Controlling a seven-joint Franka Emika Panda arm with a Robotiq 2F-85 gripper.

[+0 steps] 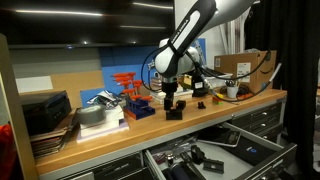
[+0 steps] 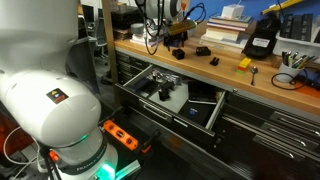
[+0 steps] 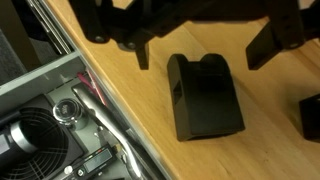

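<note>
A small black block point(image 3: 205, 97) with a notched top stands on the wooden counter point(image 3: 165, 100), near its front edge. In exterior view 1 the same black block point(image 1: 175, 113) shows just below my gripper point(image 1: 170, 98). My gripper is open, with one finger on each side of the block's top end in the wrist view. No contact shows between the fingers and the block; the height left between them is hard to judge. Exterior view 2 shows the black block point(image 2: 179, 54) on the counter.
Below the counter, an open drawer point(image 2: 208, 118) holds several dark items and tools. A second black object point(image 3: 311, 117) lies right of the block. Red racks point(image 1: 127, 80), stacked books point(image 1: 92, 115) and a cardboard box point(image 1: 262, 66) stand along the counter.
</note>
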